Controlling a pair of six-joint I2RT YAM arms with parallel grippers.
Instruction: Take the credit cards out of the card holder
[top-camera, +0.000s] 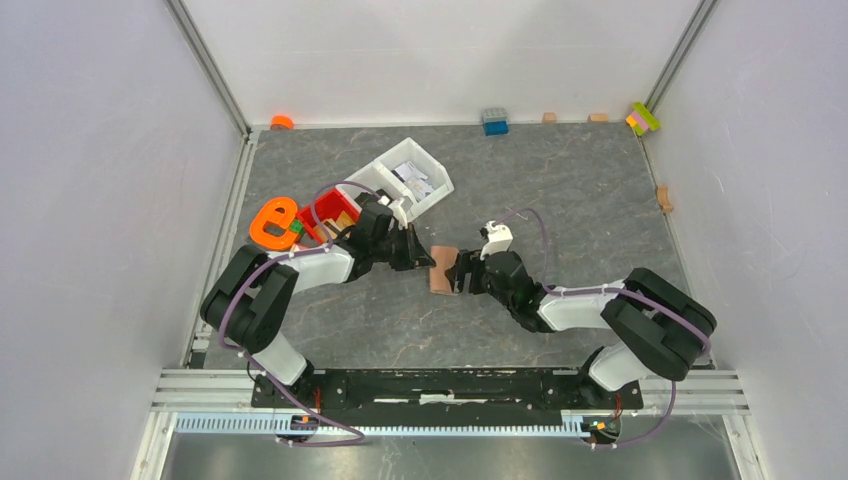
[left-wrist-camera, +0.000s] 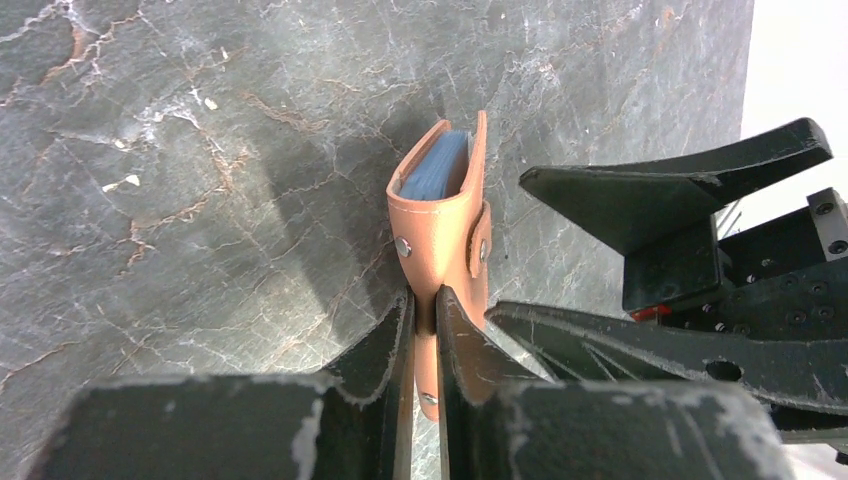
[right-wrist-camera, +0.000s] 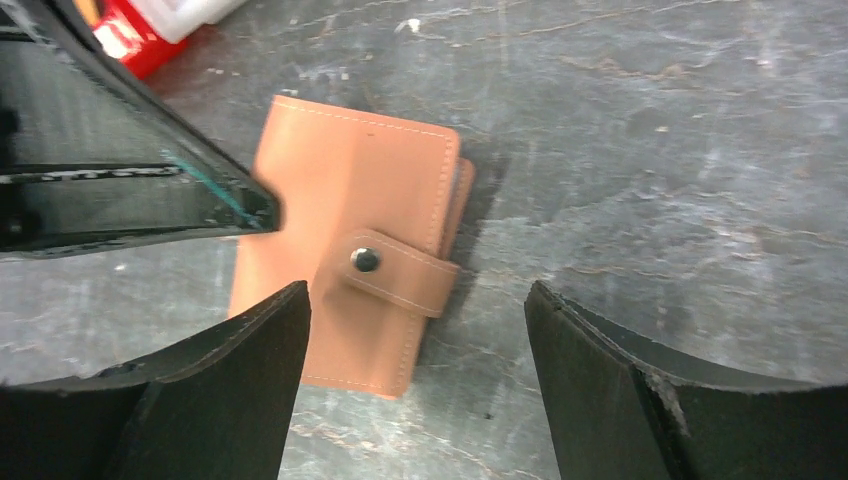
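Note:
An orange-tan leather card holder (top-camera: 442, 272) lies between my two arms in the top view. My left gripper is shut on it, pinching its middle. At its far open end, bluish cards (left-wrist-camera: 437, 168) show between the leather walls, inside the pocket. The right gripper stands open beside the holder, its fingertips apart. In the right wrist view the holder's snap strap (right-wrist-camera: 400, 272) faces up, fastened by a dark stud, and a left gripper finger (right-wrist-camera: 240, 205) reaches over the leather. Nothing shows between the right fingers except the view of the holder beyond.
A white divided tray (top-camera: 432, 165) with pale items stands behind the left arm, with a red bin (top-camera: 322, 212) and an orange ring-shaped toy (top-camera: 270, 225) to its left. The right and back right of the grey table (top-camera: 590, 200) have small blocks along their edges.

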